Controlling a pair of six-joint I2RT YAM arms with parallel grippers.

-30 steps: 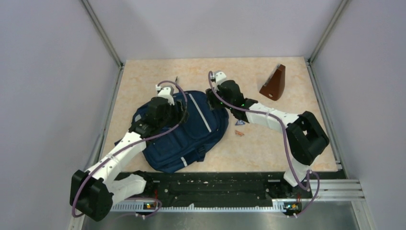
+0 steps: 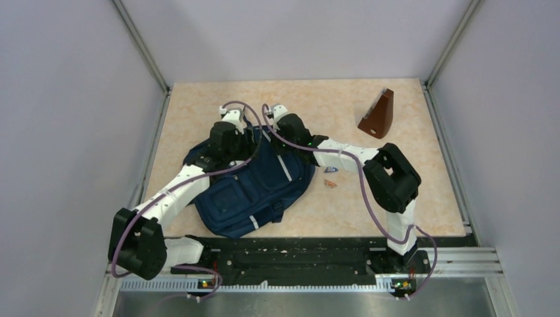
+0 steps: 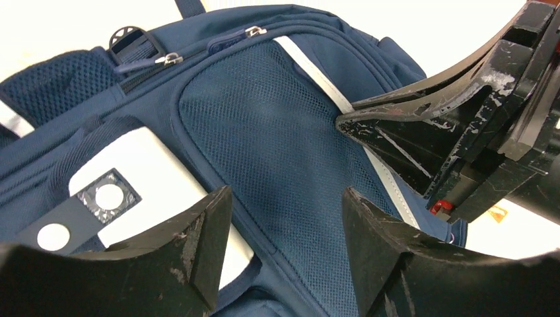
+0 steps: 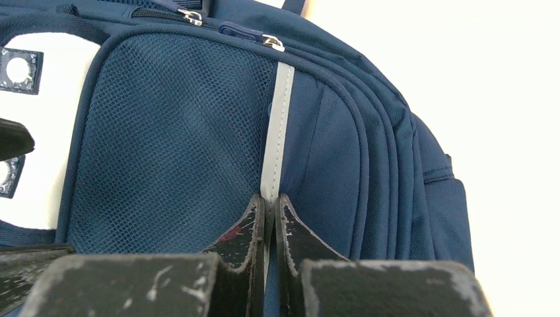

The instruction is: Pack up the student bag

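Observation:
A navy backpack (image 2: pixel 238 198) lies flat on the table, with a mesh front pocket (image 3: pixel 257 145), a white patch (image 3: pixel 145 172) and zip pulls (image 4: pixel 271 41) along its top seam. My left gripper hangs open over the bag, nothing between its fingers. My right gripper is shut, its tips down on the pale reflective strip (image 4: pixel 279 125) beside the mesh pocket; whether any fabric is pinched cannot be seen.
A brown wedge-shaped case (image 2: pixel 376 113) stands at the back right. Two small items, one blue (image 2: pixel 330 169) and one orange (image 2: pixel 330 183), lie right of the bag. The table's right side is otherwise mostly clear.
Over the last second the left arm moved toward the back of the bag, the right one leftward onto the strip. The bag looks nearly unchanged.

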